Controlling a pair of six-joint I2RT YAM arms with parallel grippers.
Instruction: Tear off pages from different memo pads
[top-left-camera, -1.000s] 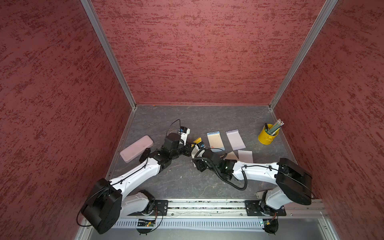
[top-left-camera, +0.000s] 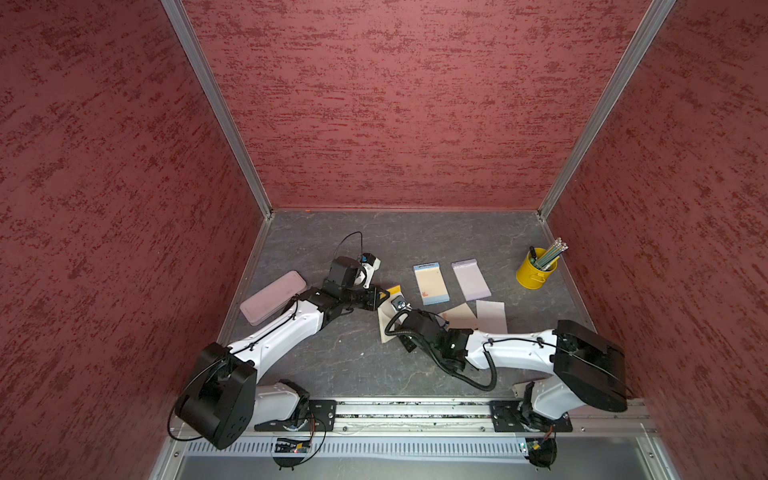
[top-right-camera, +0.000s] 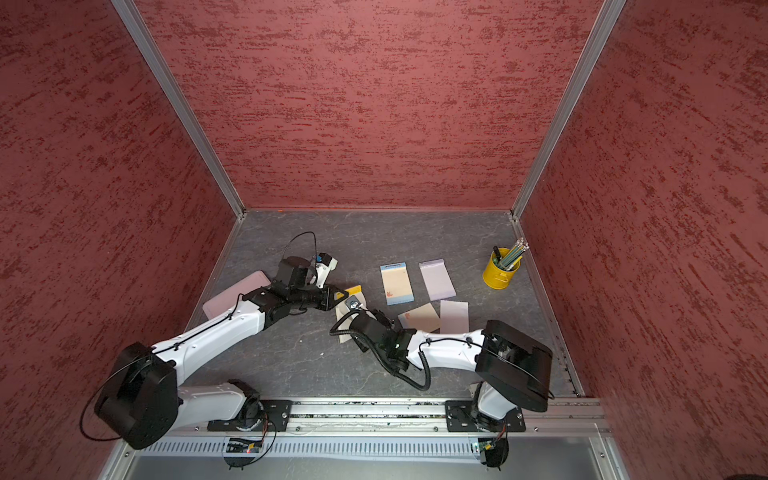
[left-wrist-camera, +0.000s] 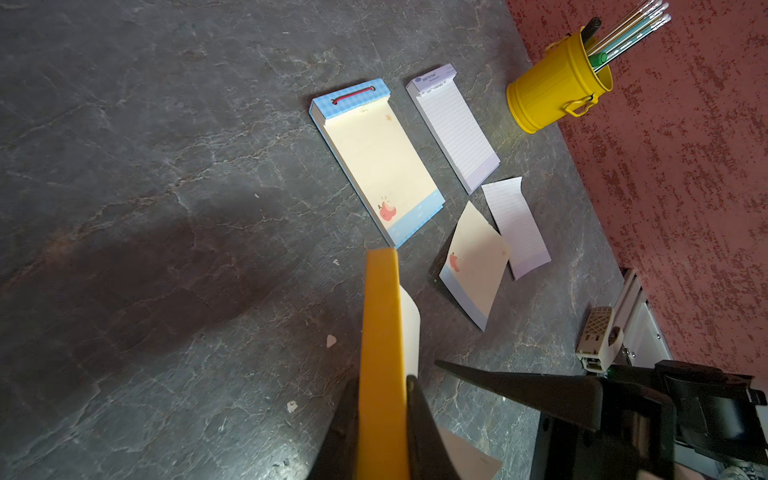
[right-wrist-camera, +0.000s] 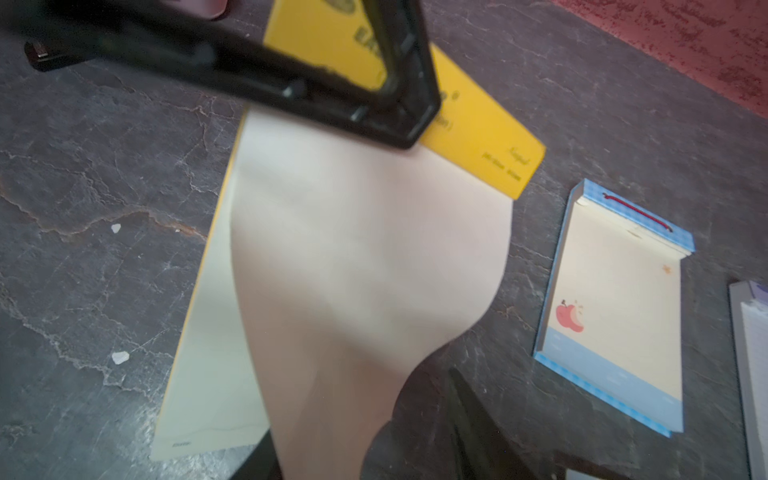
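My left gripper (top-left-camera: 382, 294) is shut on the yellow-topped memo pad (right-wrist-camera: 484, 148), holding it by its binding strip. In the right wrist view its front page hangs curled away from the sheets behind, narrowing toward my right gripper's blurred fingers at the bottom. My right gripper is low at that page; whether it grips the page is unclear. A blue-topped apple pad (left-wrist-camera: 380, 160) and a lilac lined pad (left-wrist-camera: 452, 128) lie behind. A loose cream page (left-wrist-camera: 476, 264) and a loose lined page (left-wrist-camera: 516, 224) lie to the right.
A yellow cup of pencils (top-left-camera: 529, 273) stands at the right. A pink case (top-left-camera: 272, 296) lies at the left. The back of the grey table (top-left-camera: 336, 228) is clear.
My right gripper has moved lower and toward the front, and more of the held pad now shows. My left gripper has shifted only slightly.
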